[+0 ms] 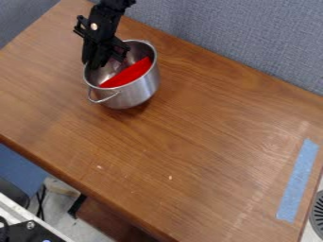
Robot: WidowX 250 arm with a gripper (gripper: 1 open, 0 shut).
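Note:
A steel pot (136, 93) with a wire handle stands toward the back left of the wooden table, a red object (128, 73) lying inside it. The black gripper (96, 59) reaches down at the pot's left rim, its fingertips at or just inside the rim. Whether its fingers are open or shut, or hold the rim, is unclear.
The table (202, 151) is bare to the right and front, apart from a blue tape strip (297, 180) at the right edge. Grey padded walls border the back. Part of a fan or round grille sits at the lower right.

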